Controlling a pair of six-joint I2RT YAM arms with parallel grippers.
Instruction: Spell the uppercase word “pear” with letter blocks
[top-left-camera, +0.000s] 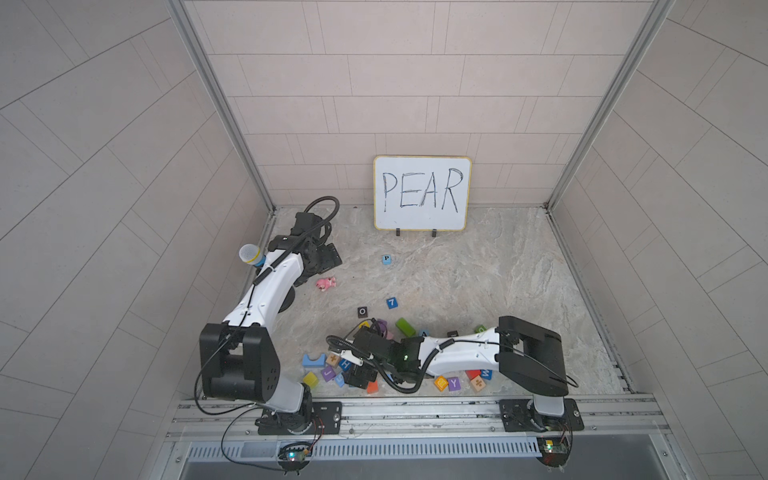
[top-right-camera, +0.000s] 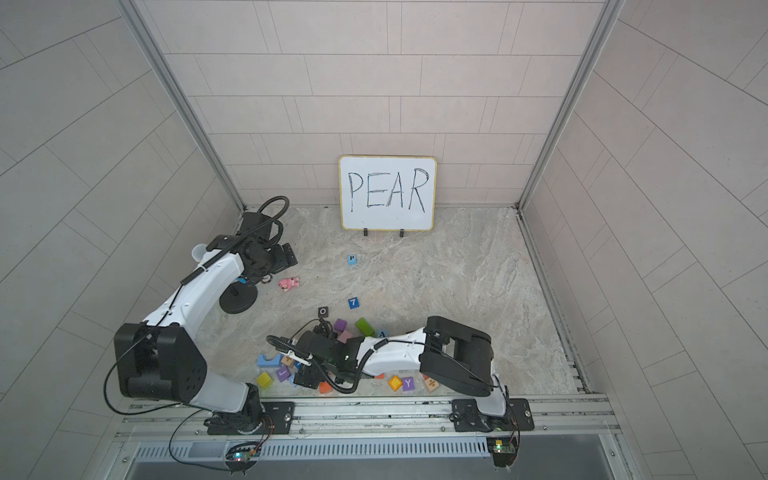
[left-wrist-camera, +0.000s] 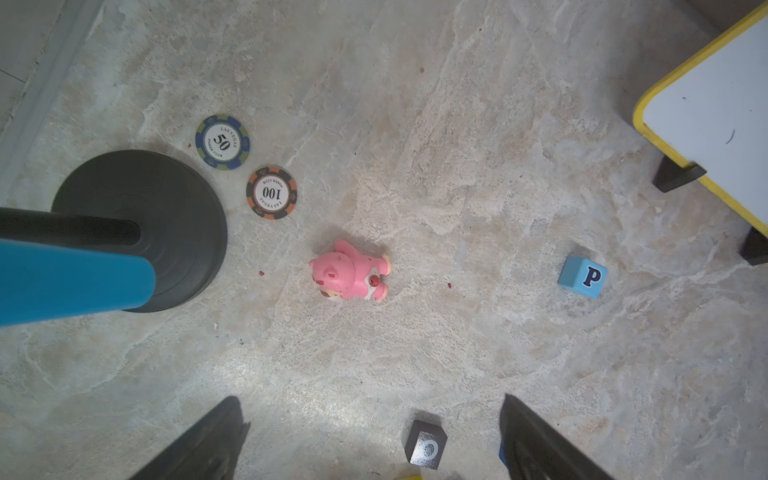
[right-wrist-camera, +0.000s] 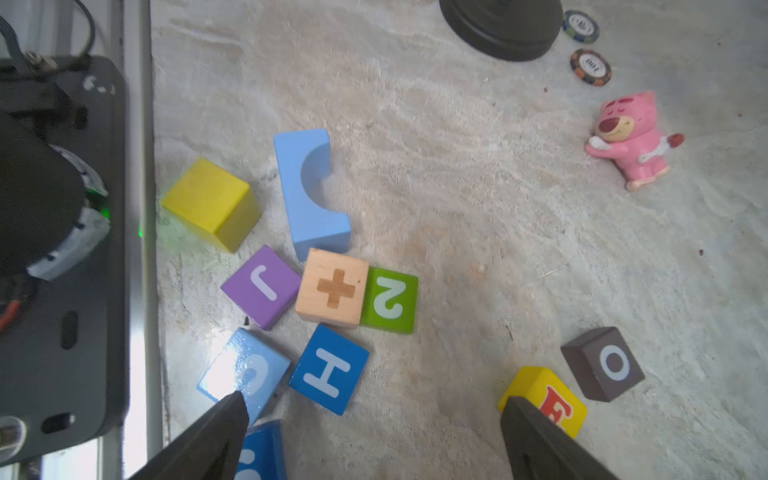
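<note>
The light-blue P block (top-left-camera: 386, 260) lies alone on the table before the whiteboard reading PEAR (top-left-camera: 421, 193). To its left, my left gripper stands open above the table, nothing between its fingers. My right gripper hangs open and empty over the front-left blocks. The yellow E block (right-wrist-camera: 552, 401), with a red letter, shows by the right-hand finger in the right wrist view. A blue A block (top-right-camera: 382, 334) peeks out behind the right arm. No R block is visible; the right arm covers part of the block area.
Near the right gripper lie the H block (right-wrist-camera: 329, 369), purple J block (right-wrist-camera: 261, 286), plus block (right-wrist-camera: 333, 276) and blue arch (right-wrist-camera: 308, 196). A pink bear (left-wrist-camera: 350, 272) and a black round base (left-wrist-camera: 184, 216) stand at left. The table's right side is clear.
</note>
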